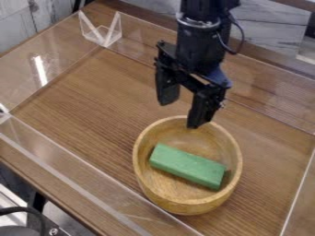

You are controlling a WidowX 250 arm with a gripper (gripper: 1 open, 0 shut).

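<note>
My black gripper [187, 112] hangs over the back part of a round tan bowl [163, 192], its fingers open and pointing down just at or above the far rim. A green rectangular block [187, 164] lies tilted inside the bowl, in front of the gripper. Whether the fingertips touch the rim I cannot tell.
The wooden table [74, 111] has clear room to the left and right of the bowl. A clear plastic object [101, 29] stands at the back left. Pale edges border the table at the back and sides.
</note>
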